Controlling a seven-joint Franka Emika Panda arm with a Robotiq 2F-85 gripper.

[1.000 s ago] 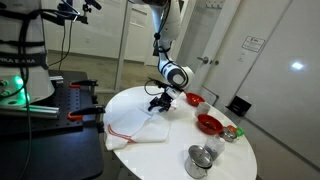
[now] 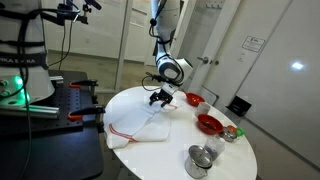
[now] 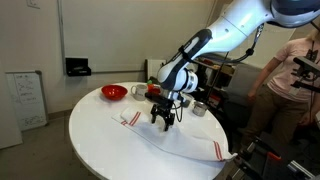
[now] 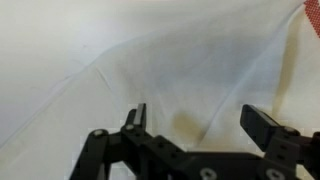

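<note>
A white cloth (image 3: pixel 185 140) with red marks near its edges is spread over the white table, partly folded and wrinkled. My gripper (image 2: pixel 160 100) is low above the cloth's far part as exterior view 1 sees it. Its black fingers stand apart in the wrist view, where the gripper has pale cloth (image 4: pixel 170 75) beneath and no object between the fingertips. A red patch (image 4: pixel 314 12) of the cloth shows at the top right corner. Whether the fingertips touch the cloth, I cannot tell.
Red bowls (image 2: pixel 209 124) and metal pots (image 2: pixel 200 158) stand along the table's far side from the cloth. A white mug (image 3: pixel 138 91) is beside a red bowl (image 3: pixel 115 92). Bare table (image 3: pixel 95 150) lies left of the cloth in exterior view 2.
The arm has shifted slightly, with its upper part leaning further right in exterior view 1. The cloth looks about the same.
</note>
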